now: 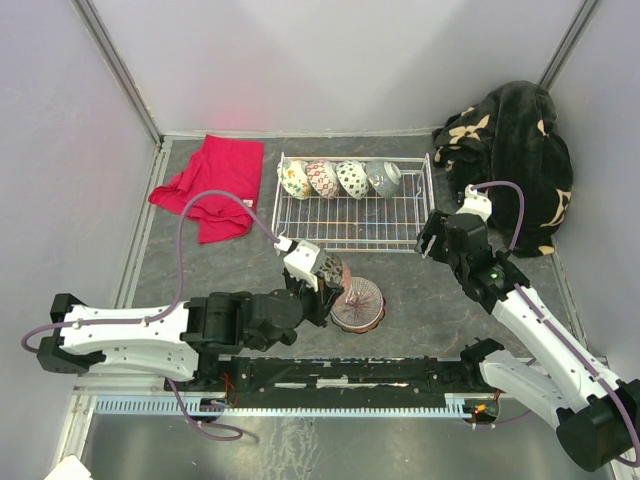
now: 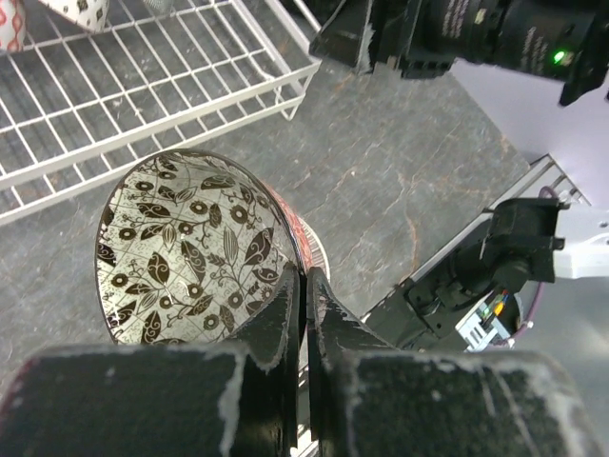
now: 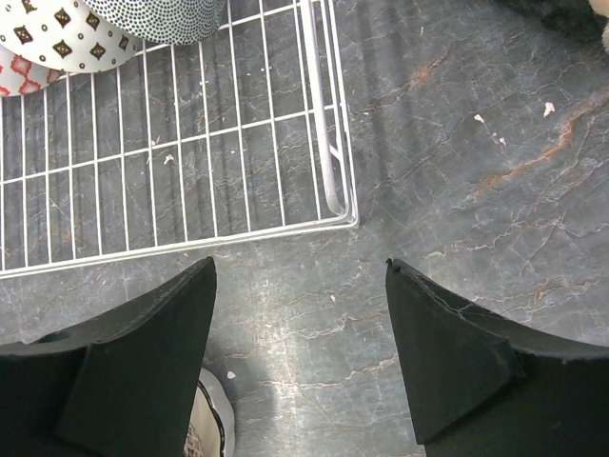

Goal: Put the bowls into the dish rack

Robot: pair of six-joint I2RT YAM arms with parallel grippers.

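Note:
My left gripper is shut on the rim of a bowl with a brown leaf and flower pattern (image 2: 195, 252), which hangs tilted on its side above the table. In the top view this bowl (image 1: 331, 268) partly covers another, ribbed pinkish bowl (image 1: 358, 303) on the table. Several patterned bowls (image 1: 353, 178) lean in a row at the back of the white wire dish rack (image 1: 345, 244), whose front part is empty. Just off the rack's front right corner, my right gripper stands with its fingers apart, nothing between them.
A red cloth (image 1: 215, 190) lies left of the rack. The dark, yellow-patterned blanket (image 1: 515, 160) is heaped at the back right. Bare table shows between the red cloth and the ribbed bowl.

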